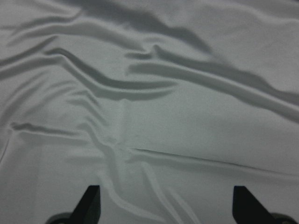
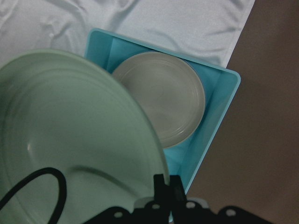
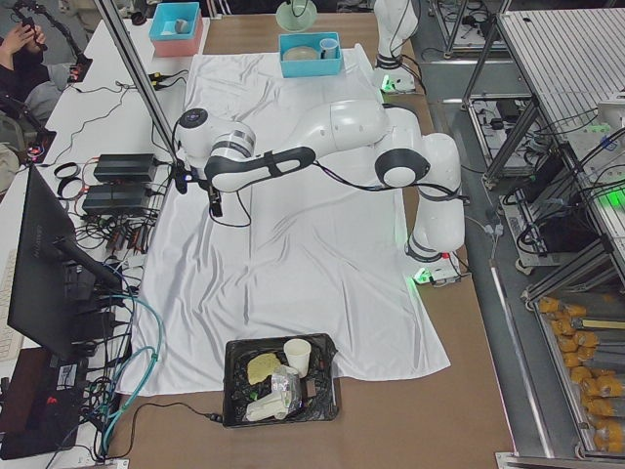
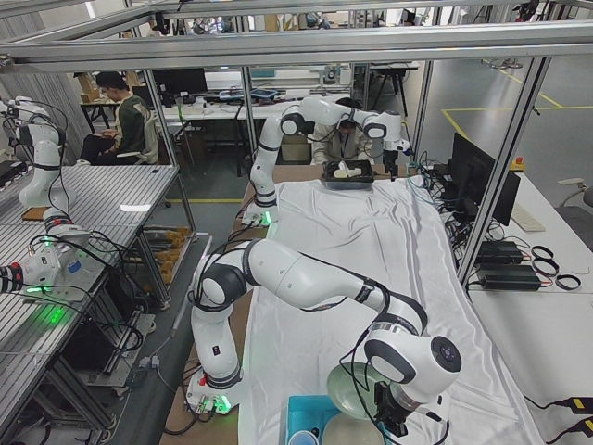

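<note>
My right gripper is shut on the rim of a pale green plate [image 2: 79, 121], also visible in the camera right view [image 4: 347, 389], held over the edge of a blue bin [image 2: 219, 98]. Inside the bin lies a pale round dish [image 2: 159, 93]; a cup [image 3: 329, 47] stands beside it in the camera left view. My left gripper is open above the wrinkled white cloth [image 1: 196, 130], with nothing between its fingers.
A black tray [image 3: 234, 381] with a cup, a yellow item and packets sits at the cloth's near end. The middle of the cloth is clear. A monitor and cables crowd the side table.
</note>
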